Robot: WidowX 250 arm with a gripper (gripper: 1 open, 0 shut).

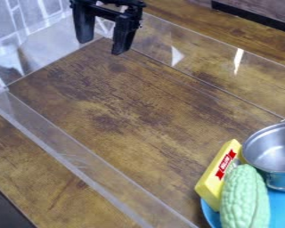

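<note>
My black gripper (102, 32) hangs high at the top of the view, over the back left of the wooden surface, its two dark fingers apart with nothing visible between them. At the bottom right, a yellow box with a red label (214, 183) and a pale green corn-like object (244, 209) rest on a blue plate (278, 212). A steel pot (273, 156) stands beside them at the right edge, partly out of frame.
Clear plastic walls (79, 165) border the wooden floor (121, 116) on the left and back. The middle is bare. A dark gap shows at the lower left corner.
</note>
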